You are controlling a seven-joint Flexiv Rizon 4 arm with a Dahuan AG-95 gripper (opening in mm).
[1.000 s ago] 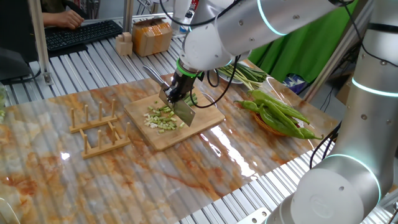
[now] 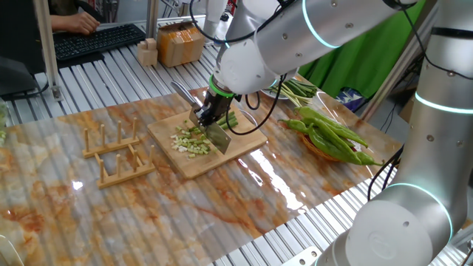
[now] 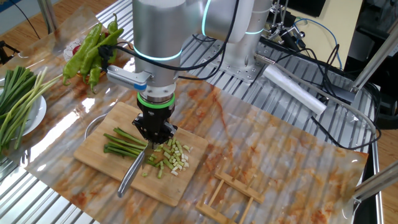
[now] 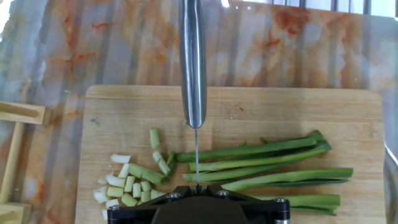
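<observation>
My gripper is shut on a cleaver, gripping it along the blade just ahead of its silver handle [image 4: 193,68]. In exterior view 1 the broad blade [image 2: 219,138] points down to the wooden cutting board [image 2: 194,168]; whether its edge touches the board cannot be told. Long green onion stalks [image 4: 286,178] lie on the board to the right of the blade in the wrist view. To its left is a loose heap of short cut pieces [image 4: 129,185]. The gripper's body hides part of the stalks and most of the blade.
A wooden peg rack [image 2: 127,176] stands on the marbled sheet beside the board. On the board's other side, green peppers [image 2: 325,137] fill a basket, and a plate holds more green onions [image 3: 25,106]. The marbled sheet in front of the board is bare.
My gripper and the cleaver have sunk slightly, bringing the blade a little lower over the board. The board, rack and peppers stay where they were.
</observation>
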